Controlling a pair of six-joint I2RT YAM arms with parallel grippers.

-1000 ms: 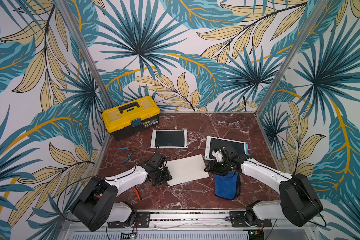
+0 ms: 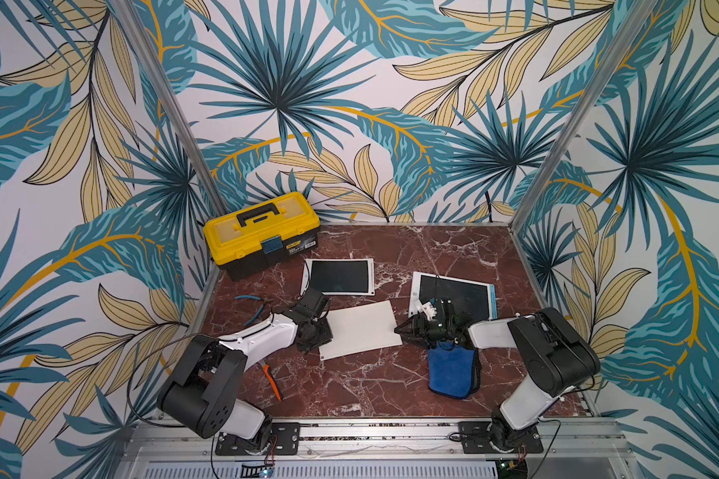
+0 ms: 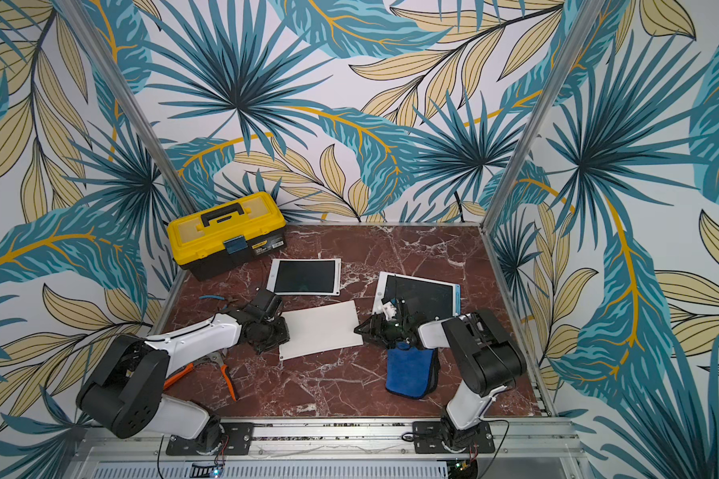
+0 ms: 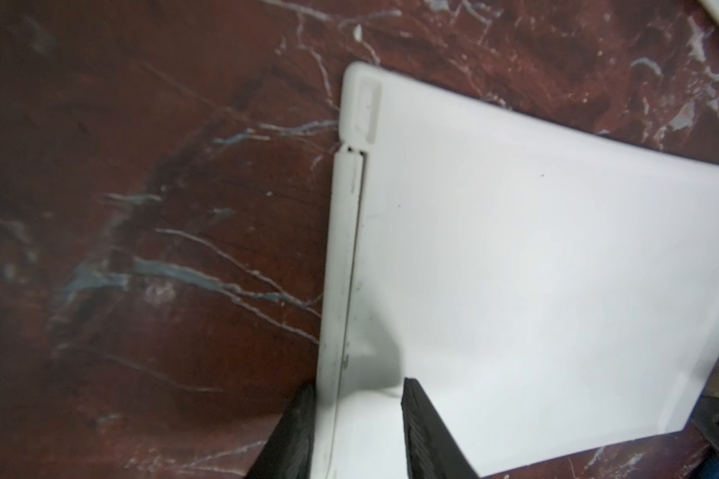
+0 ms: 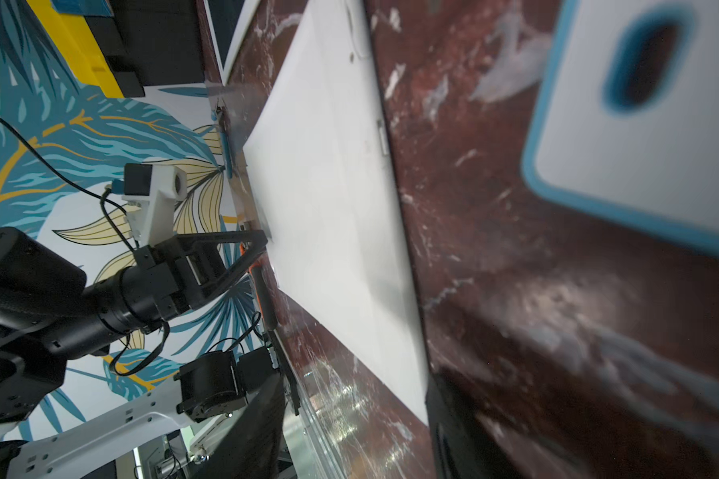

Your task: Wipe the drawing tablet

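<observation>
A drawing tablet (image 2: 361, 329) lies across the middle of the table with its plain white side up. Its left edge, with a stylus slot, passes between the parted fingers of my left gripper; the edge does not fill the gap. At the tablet's near right corner, my right gripper is open, one fingertip close to the edge and the other well apart. Whether the tablet touches the table everywhere is unclear. A blue cloth or pouch (image 2: 452, 371) lies just in front of the right gripper, partly covered by it.
Behind are a dark-screened tablet (image 2: 340, 277) and, partly under the right arm, another with blue trim (image 2: 491, 299). A yellow toolbox (image 2: 261, 231) stands back left. Blue-handled pliers (image 2: 251, 307) and an orange-handled tool (image 2: 272, 381) lie near the left arm. The front middle is bare.
The white tablet has shifted left and slightly back. My right gripper has moved left with it, and its arm has drawn in. My left gripper has moved slightly back.
</observation>
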